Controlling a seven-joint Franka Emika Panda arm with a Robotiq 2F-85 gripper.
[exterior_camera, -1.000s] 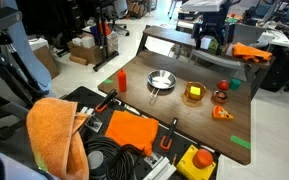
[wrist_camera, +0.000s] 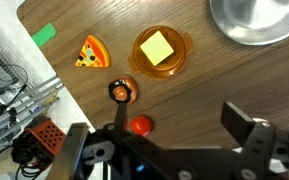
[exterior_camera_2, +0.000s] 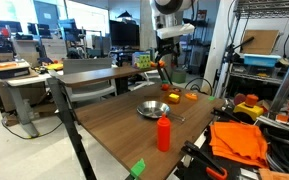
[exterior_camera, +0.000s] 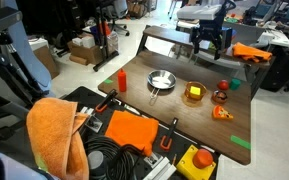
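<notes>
My gripper hangs open above the wooden table (wrist_camera: 199,100), with nothing between its fingers. Beyond the fingertips in the wrist view, a yellow block (wrist_camera: 157,46) rests on a round brown dish (wrist_camera: 142,68). A silver pan (wrist_camera: 252,20) sits at the top right. Left of the dish lies a toy pizza slice (wrist_camera: 93,52). Below the dish are a small dark round piece with an orange middle (wrist_camera: 122,90) and a red ball (wrist_camera: 141,125), the latter close to the left finger. From the side, the gripper (exterior_camera: 205,46) is over the table's far side.
A red bottle (exterior_camera: 122,81) stands at the table's left end. Green patches mark some corners, one of them at the near right (exterior_camera: 240,142). An orange cloth (exterior_camera: 132,131) and black cables (exterior_camera: 112,158) lie off the front edge. Bare wood surrounds the pan.
</notes>
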